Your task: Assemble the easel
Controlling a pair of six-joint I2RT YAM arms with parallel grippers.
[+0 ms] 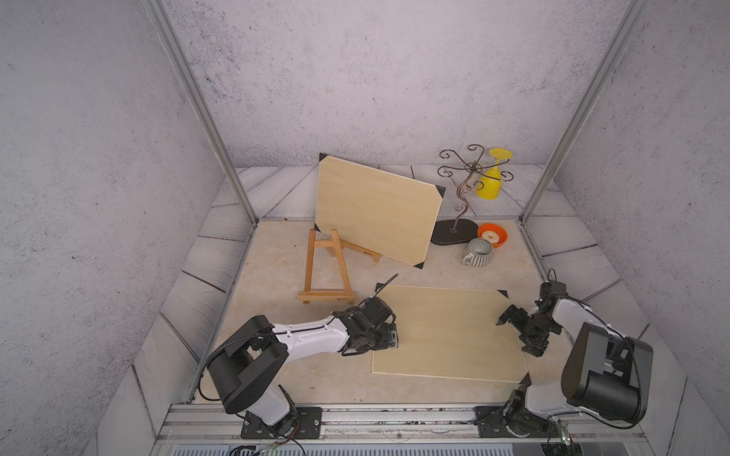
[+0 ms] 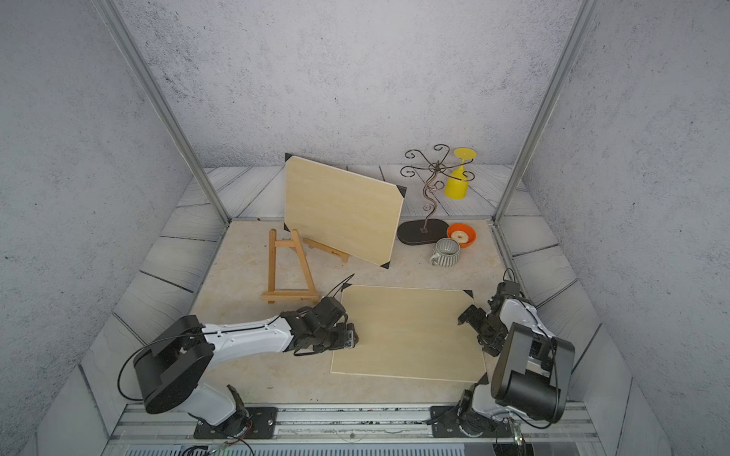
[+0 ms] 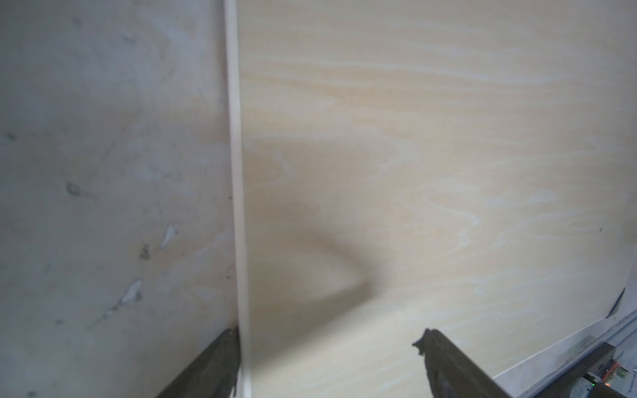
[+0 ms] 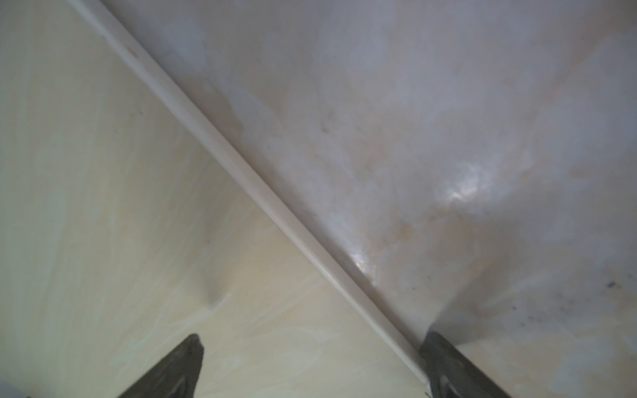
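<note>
A light wooden board with black corners lies flat at the front of the floor. My left gripper is part open over its left edge, one finger beside the rim, the other over its face. My right gripper is open at the board's right edge, one finger just outside the rim. A small wooden easel stands behind my left arm. A second board leans on a wooden easel at the back, which is mostly hidden behind it.
A metal scroll stand, an orange bowl and a ribbed mug stand at the back right, and a yellow goblet hangs upside down from the metal stand. Some bare floor shows left of the small easel.
</note>
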